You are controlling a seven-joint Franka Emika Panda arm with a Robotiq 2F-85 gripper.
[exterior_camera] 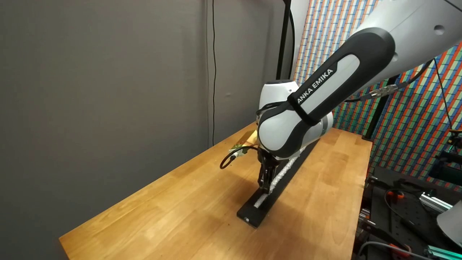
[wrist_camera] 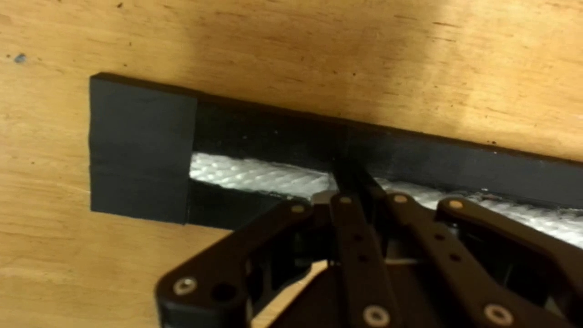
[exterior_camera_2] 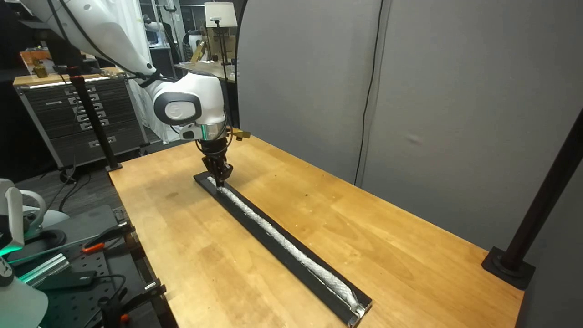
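Observation:
A white braided rope (wrist_camera: 251,176) runs lengthwise along a long black board (wrist_camera: 143,150) lying flat on the wooden table. In the wrist view, my gripper is right over the rope, its fingers close together and shut. Dark fingertips meet the strip of rope, and what lies between them is hidden. Exterior view 1 has the gripper (exterior_camera: 265,190) low over the near end of the board (exterior_camera: 251,214). In exterior view 2 the gripper (exterior_camera_2: 219,184) is at the far end, with the rope (exterior_camera_2: 278,236) stretching away toward the front.
At the arm's wrist, a small yellowish part (exterior_camera: 250,139) is partly hidden, mounted on the arm. The wooden tabletop (exterior_camera: 173,208) is otherwise bare on both sides of the board. A grey wall (exterior_camera: 121,86) borders one side, and a black post (exterior_camera_2: 538,213) stands at the table's corner.

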